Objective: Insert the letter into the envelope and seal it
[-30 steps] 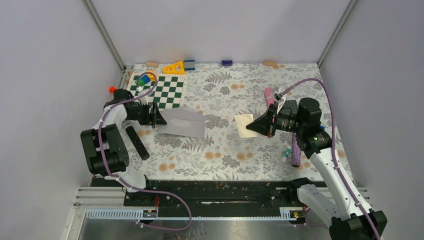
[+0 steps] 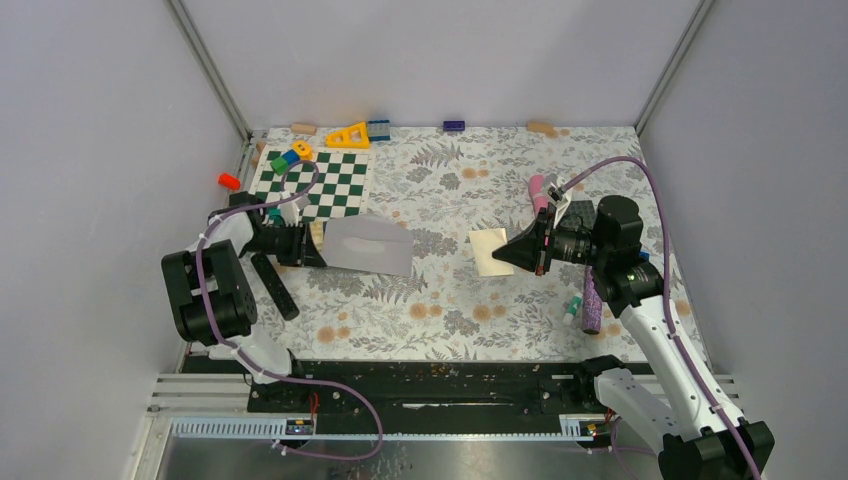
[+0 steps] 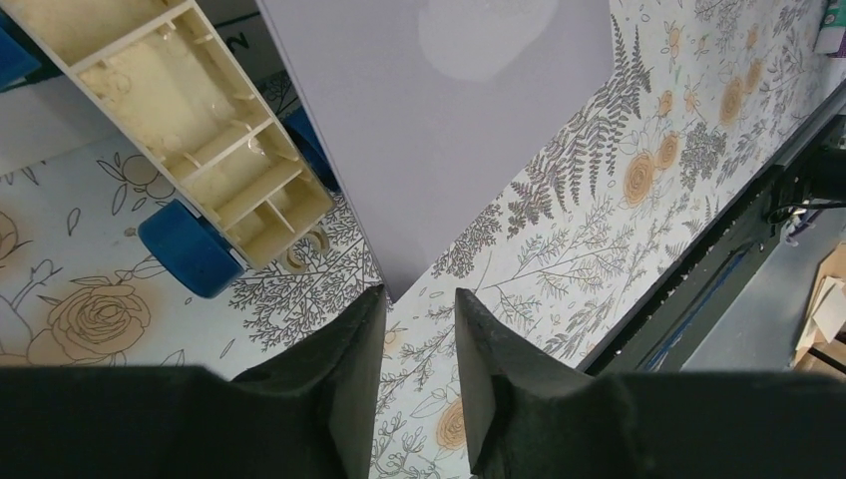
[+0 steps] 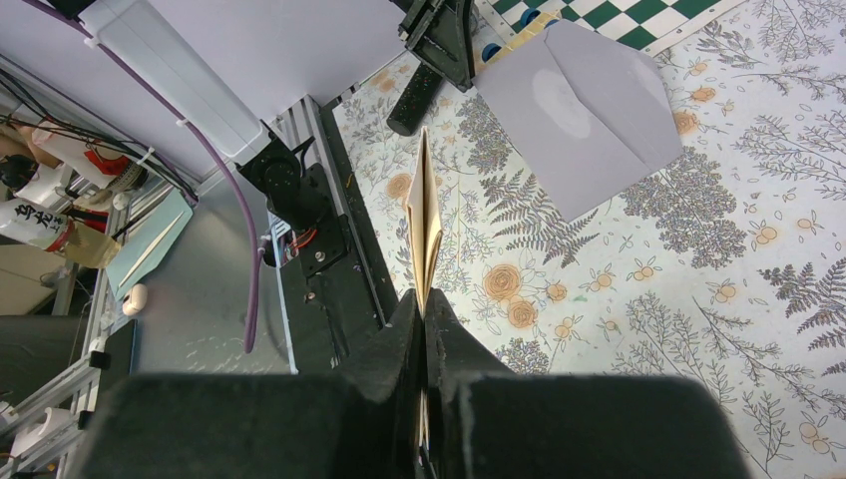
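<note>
The pale grey envelope [image 2: 372,250] lies on the patterned cloth with its flap spread toward the back. My left gripper stands part open at the envelope's front left corner. In the left wrist view that corner of the envelope [image 3: 429,140] reaches between the fingertips, close to the left one; neither finger visibly pinches it. Over the middle right of the table, my right gripper [image 2: 540,262] is shut on the cream folded letter [image 2: 488,252]. Seen edge-on in the right wrist view, the letter [image 4: 424,215] stands up from the closed fingertips.
A cream divided tray with blue wheels [image 3: 190,110] sits left of the envelope, near the green chessboard [image 2: 340,183]. A black bar [image 2: 275,286] lies in front of the left gripper. Purple [image 2: 592,303] and pink rolls [image 2: 538,190] lie by the right arm. Centre cloth is clear.
My left gripper has come toward the front, from the envelope's left edge to its front left corner. The envelope has shifted very slightly right. The right arm and letter have stayed put.
</note>
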